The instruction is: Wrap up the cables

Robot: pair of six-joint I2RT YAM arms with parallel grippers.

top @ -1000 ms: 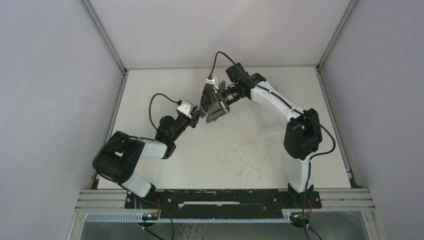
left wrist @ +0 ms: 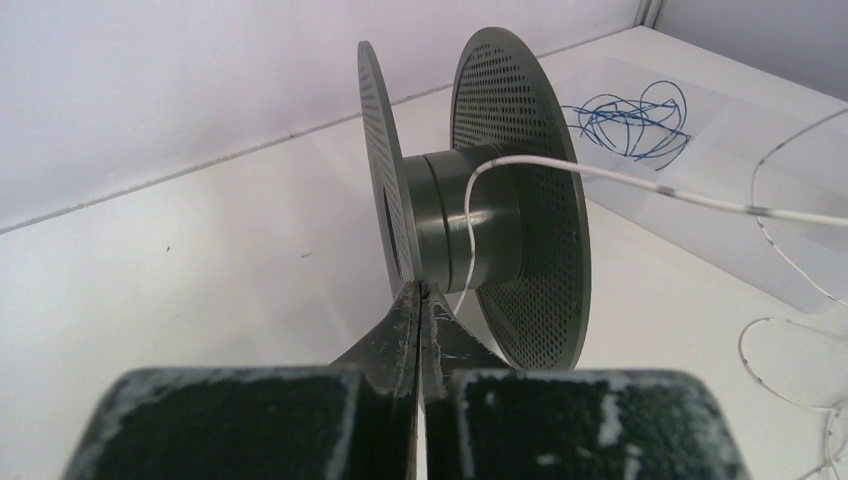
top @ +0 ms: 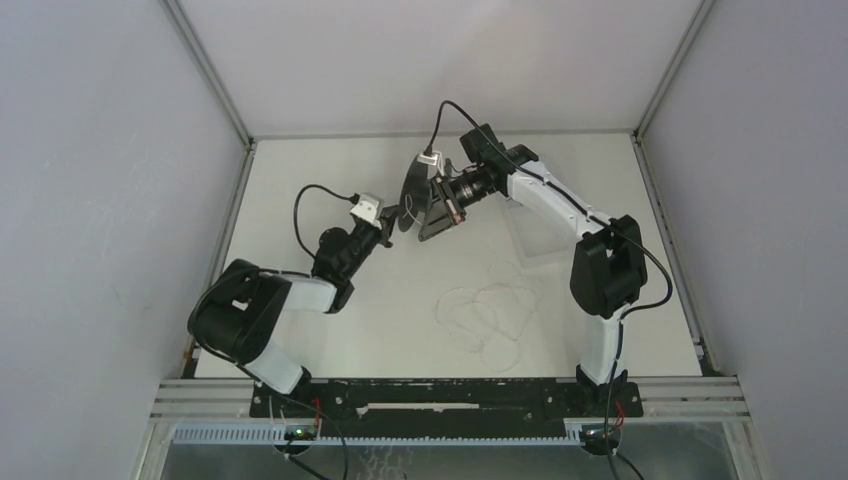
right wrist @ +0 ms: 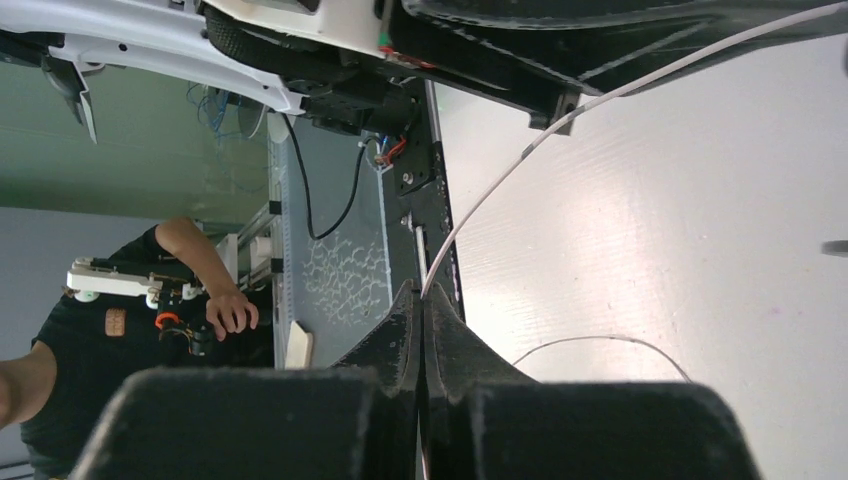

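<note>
In the left wrist view a dark grey spool (left wrist: 495, 215) with two perforated flanges stands on the table. A white cable (left wrist: 640, 183) marked with grey bands runs in from the right, over the far flange and down around the hub. My left gripper is shut, its tips at the lower edge of the near flange; whether they touch it is unclear, and nothing shows between them. In the right wrist view my right gripper is shut on the white cable (right wrist: 490, 190), which stretches up and right from its fingertips.
A clear bin (top: 540, 235) lies right of the spool, with a coil of blue cable (left wrist: 630, 125) in it. Loose white cable (top: 487, 310) lies in loops on the table's front middle. The table's left back is clear.
Both arms shift only slightly. My right gripper has edged to the right and back beside the spool; the left arm moved a little and came back close to its earlier place.
</note>
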